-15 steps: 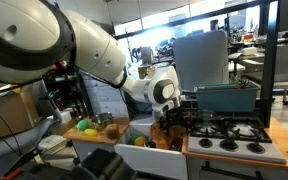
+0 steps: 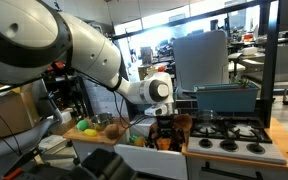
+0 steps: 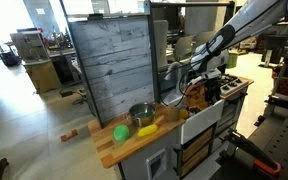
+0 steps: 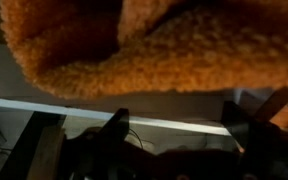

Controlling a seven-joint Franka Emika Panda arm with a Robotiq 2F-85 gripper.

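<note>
A fluffy orange cloth [image 4: 164,60] fills the upper part of the wrist view; it looks like a towel. In exterior view 1 it shows as an orange patch [image 2: 165,144] in the open drawer with a white front [image 2: 144,160]. My gripper [image 2: 166,132] points down at the drawer, close to the cloth. Seen from the wrist, its dark fingers [image 4: 114,130] stand wide apart, with no cloth visibly clamped between them. Whether a fingertip touches the cloth cannot be made out.
To the right of the drawer lies a stove top [image 2: 234,140]. A teal basket [image 2: 222,98] stands on a shelf behind it. On the wooden counter left of the arm are a metal pot [image 3: 142,115], a green item [image 3: 121,132] and a yellow one [image 3: 142,133].
The wrist has turned and shifted slightly left over the drawer. Less of the orange cloth shows now from exterior view 1, as the gripper covers more of it.
</note>
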